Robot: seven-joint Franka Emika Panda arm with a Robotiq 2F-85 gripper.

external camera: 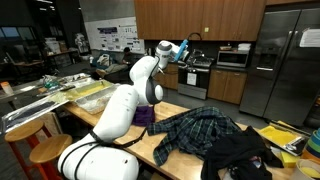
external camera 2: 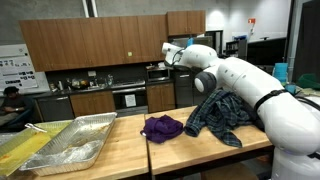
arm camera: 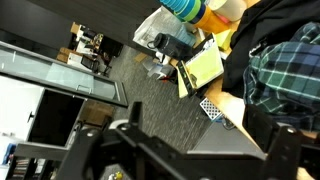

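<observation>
My gripper (external camera: 190,42) is raised high over the far side of the table, well clear of the cloths. In the wrist view the gripper stands open, and nothing shows between its fingers. A dark plaid cloth (external camera: 190,130) lies crumpled across the table, with a black cloth (external camera: 238,150) beside it. The purple cloth (external camera 2: 163,128) is bunched near the table's middle, partly behind the arm in exterior view 1. At the top right of the wrist view, the plaid cloth (arm camera: 288,75) and black cloth (arm camera: 240,70) appear below the gripper.
Foil trays (external camera 2: 75,145) stand at one end of the table. At the other end are a yellow item (external camera: 280,135) and several containers. Stools (external camera: 47,150) stand beside the table. Bare wood (external camera 2: 120,150) shows between the trays and the purple cloth.
</observation>
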